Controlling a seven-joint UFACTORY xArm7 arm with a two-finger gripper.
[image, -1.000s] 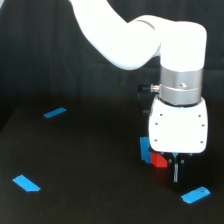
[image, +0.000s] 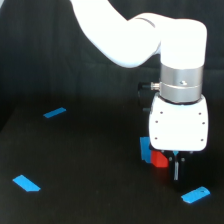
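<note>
My gripper (image: 177, 168) points straight down at the right, below the white hand (image: 179, 124). Its dark fingers barely stand out from the black surface, so their opening cannot be made out. A small red block (image: 159, 159) shows just left of the fingers, partly covered by the hand. Against its left side in the picture is a blue piece (image: 145, 149), also partly hidden. Whether the gripper touches either of them is unclear.
Blue strips lie flat on the black surface: one at the back left (image: 55, 113), one at the front left (image: 26, 183) and one at the front right (image: 196, 195). The middle of the surface looks clear.
</note>
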